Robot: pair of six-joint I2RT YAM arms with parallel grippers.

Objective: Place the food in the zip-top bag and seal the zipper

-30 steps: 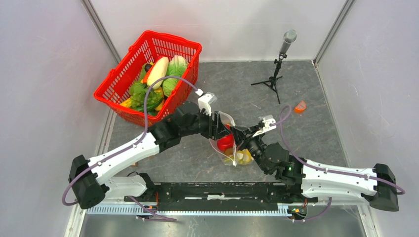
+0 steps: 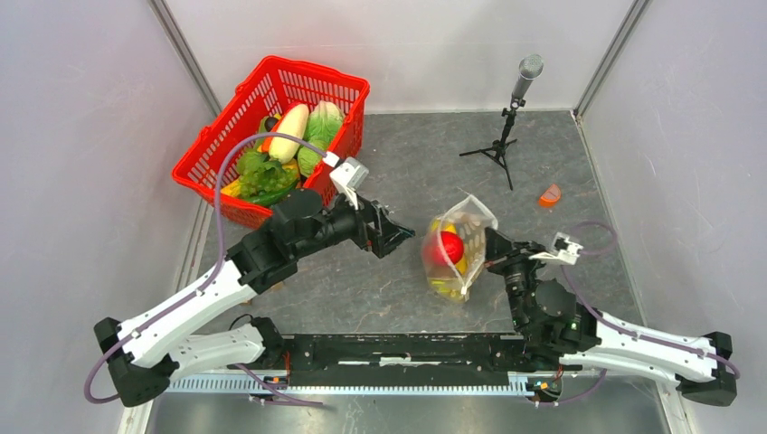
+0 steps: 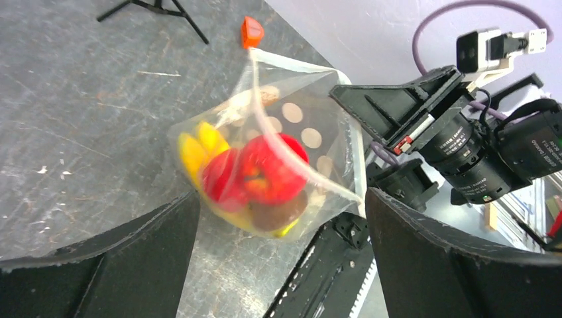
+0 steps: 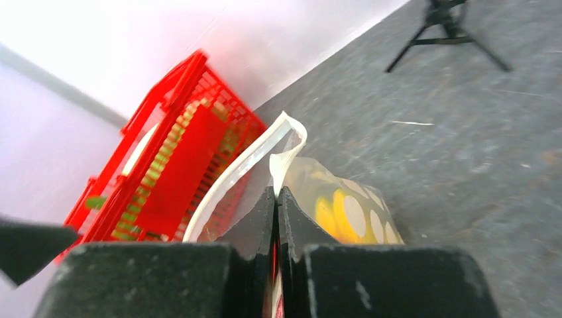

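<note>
A clear zip bag (image 2: pixel 457 249) stands on the grey floor, centre-right, with red (image 3: pixel 272 172) and yellow food (image 3: pixel 192 149) inside; its white-edged opening faces up in the left wrist view. My right gripper (image 2: pixel 488 249) is shut on the bag's rim, the white edge rising from between its fingertips in the right wrist view. My left gripper (image 2: pixel 402 233) hangs to the left of the bag, apart from it, its fingers wide open with nothing between them.
A red basket (image 2: pixel 208 154) of vegetables stands at the back left. A microphone tripod (image 2: pixel 502 145) is at the back right, with a small orange piece (image 2: pixel 550 195) in front of it. The floor between basket and tripod is clear.
My left gripper has pulled away leftward from the bag. My right gripper has moved right, and the bag has shifted right with it, opening wider to view.
</note>
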